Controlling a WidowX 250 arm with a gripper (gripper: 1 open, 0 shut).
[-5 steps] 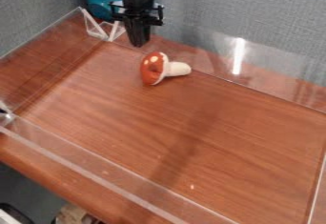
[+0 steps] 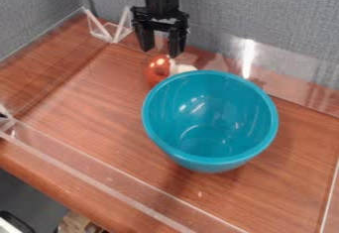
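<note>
My black gripper point(image 2: 161, 37) hangs at the back centre, open, its fingers pointing down above a red toy mushroom point(image 2: 162, 68) with a pale stem. The mushroom lies on the wooden table and is partly hidden behind a large teal bowl point(image 2: 209, 118), which stands upright at the centre right in the foreground.
The wooden table point(image 2: 79, 108) has free room at the left and along the front. Clear plastic edges line it, a white wire frame point(image 2: 103, 29) stands at the back left, and grey walls close the back and left.
The teal bowl, earlier at the back behind the arm, now stands at the centre right in front of the mushroom. The gripper shows only slight movement.
</note>
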